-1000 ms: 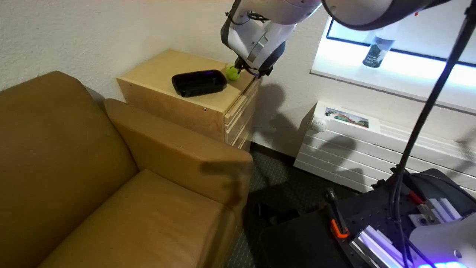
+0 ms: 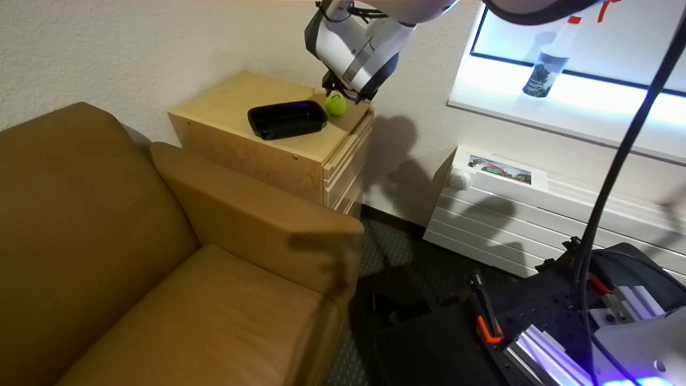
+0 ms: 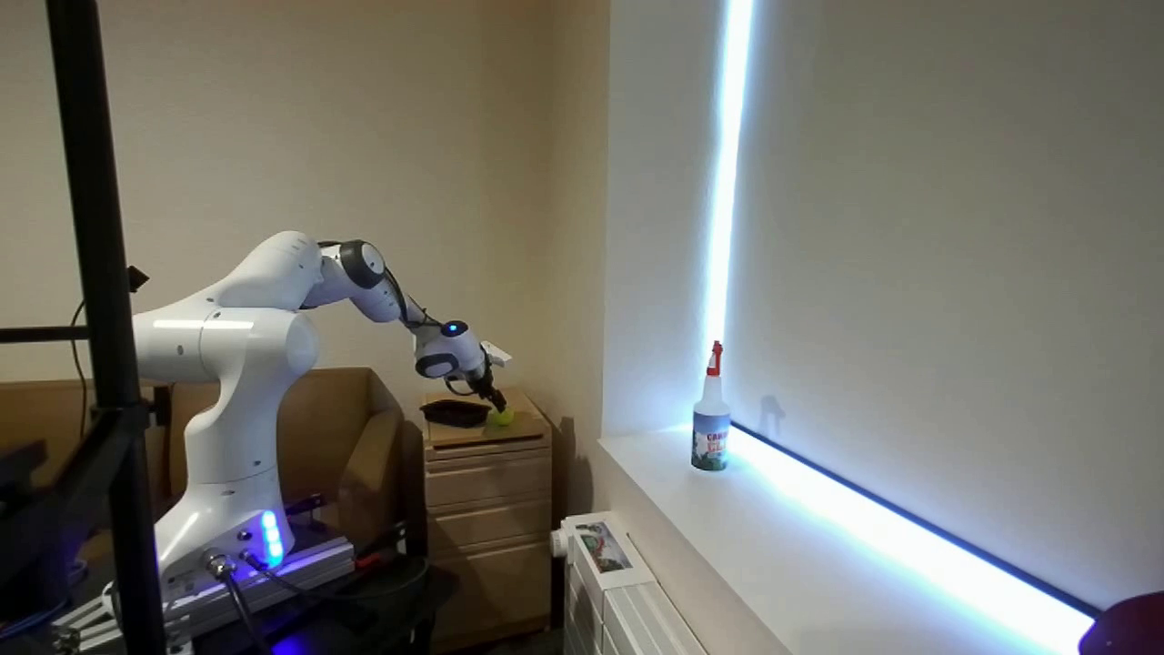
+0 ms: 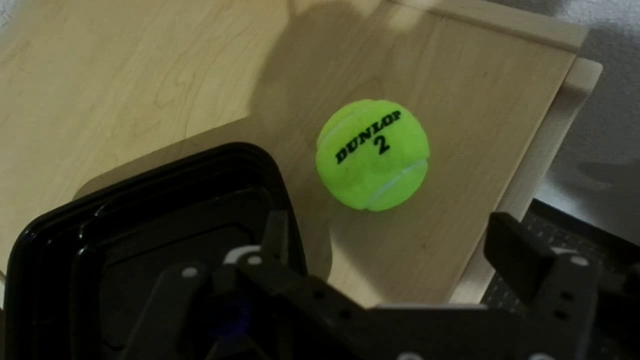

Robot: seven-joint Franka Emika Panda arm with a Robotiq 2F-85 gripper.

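A bright yellow-green tennis ball [image 4: 373,155] marked DUNLOP 2 rests on the wooden cabinet top, near its drawer-side edge. Beside it, to the left in the wrist view, lies an empty-looking black tray [image 4: 180,207], partly covered by my gripper's dark body. My gripper is open, its fingers [image 4: 514,255] wide apart with nothing between them. In that view the ball appears ahead of the fingertips and across the gap's middle. From exterior view 1, the gripper [image 2: 345,90] hangs close around the ball [image 2: 335,105]; contact cannot be made out.
The cabinet [image 2: 241,141] has open space on its top behind the tray. A brown sofa [image 2: 257,199] stands alongside it. A wall meets the cabinet's back, and a white radiator [image 2: 489,212] is under the windowsill, where a spray bottle [image 3: 710,420] stands.
In exterior view 1 my arm and gripper have shifted left, closer over the ball. Ball and tray stay where they were.
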